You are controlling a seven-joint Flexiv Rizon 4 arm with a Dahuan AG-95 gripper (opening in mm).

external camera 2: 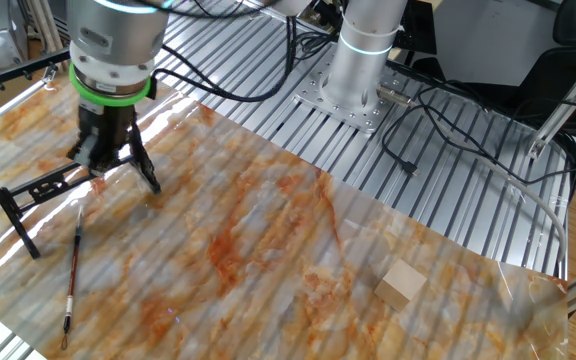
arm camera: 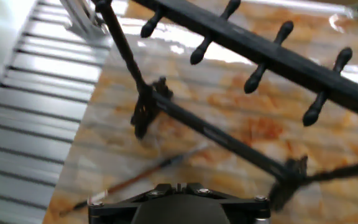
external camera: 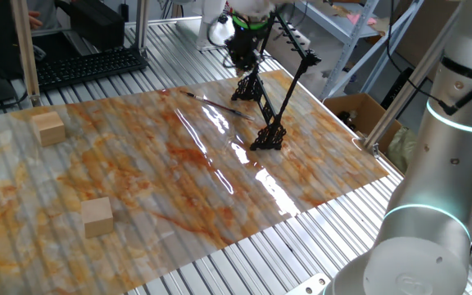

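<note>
A thin brush [external camera: 216, 105] with a dark reddish handle lies flat on the marbled mat [external camera: 162, 164]. Beside it stands a black rack [external camera: 267, 106] with a row of short pegs along its top bar [arm camera: 269, 57]. My gripper appears shut, its fingers together at the bottom of the wrist view and nothing visible between them. In exterior view 2 the gripper [external camera 2: 92, 165] hangs above the mat by the rack, apart from the brush [external camera 2: 73, 275]. Motion blur softens the gripper [external camera: 243, 65] in exterior view 1.
Two wooden blocks, one farther back [external camera: 48, 129] and one nearer [external camera: 97, 217], rest on the mat, well away from the rack. A keyboard [external camera: 93, 67] sits past the far edge. Much of the mat's middle is bare.
</note>
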